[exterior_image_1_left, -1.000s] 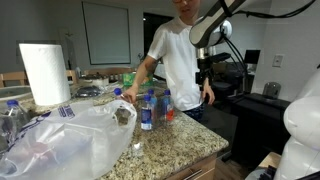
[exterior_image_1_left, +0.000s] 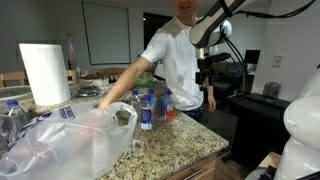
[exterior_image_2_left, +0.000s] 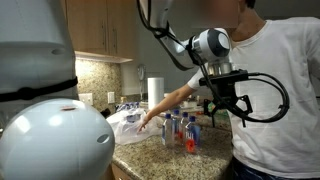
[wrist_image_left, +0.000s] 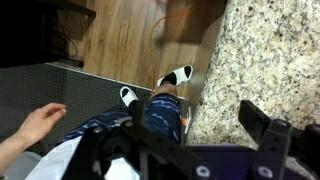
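My gripper hangs open beside the counter's edge, its two black fingers well apart in the wrist view. Between them show the granite counter's edge, the floor and a person's legs lower down. Several water bottles (exterior_image_1_left: 147, 112) with blue caps stand upright on the granite counter (exterior_image_1_left: 165, 150), apart from the gripper. Among them is one with a red label (exterior_image_2_left: 192, 138). A crumpled translucent plastic bag (exterior_image_1_left: 70, 145) lies on the counter to the left of these bottles in the first exterior view.
A person in a white shirt (exterior_image_2_left: 285, 85) stands close to my arm and reaches over the counter towards the bag. A paper roll (exterior_image_1_left: 45, 72) stands farther back. The granite's near right part is bare.
The person's arm has stretched left and their hand is now behind the bag; a bottle near that hand earlier no longer shows there. My arm appears still.
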